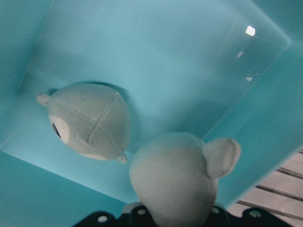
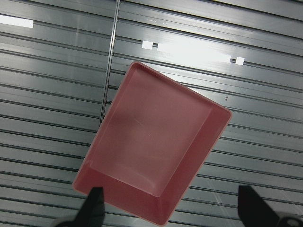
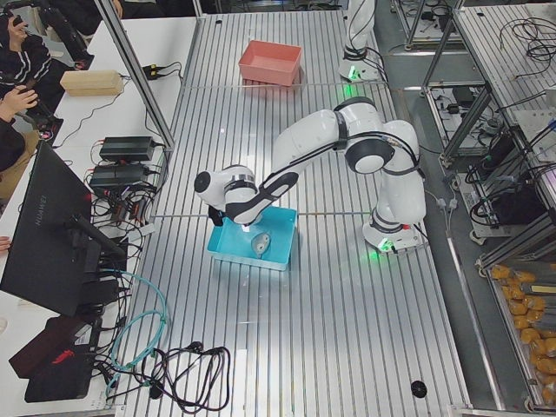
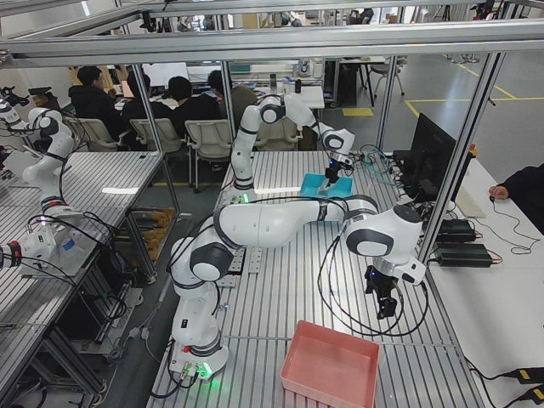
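A blue bin [image 3: 224, 254] sits under my left gripper, which is shut on a grey plush toy [image 1: 173, 175] with a round ear, held over the bin in the left wrist view. A second grey plush toy [image 1: 87, 120], with a pale face patch, lies on the bin floor. My right gripper [image 4: 382, 297] is open, empty, hanging above the slatted table behind a pink bin [image 4: 329, 365]; in the right wrist view that empty bin [image 2: 147, 132] lies beneath the spread fingers.
Coiled black cables [image 3: 191, 382] lie on the table's near left in the camera left view. A monitor [image 3: 48, 226] and power boxes line the left side. The middle of the table between the two bins is largely clear.
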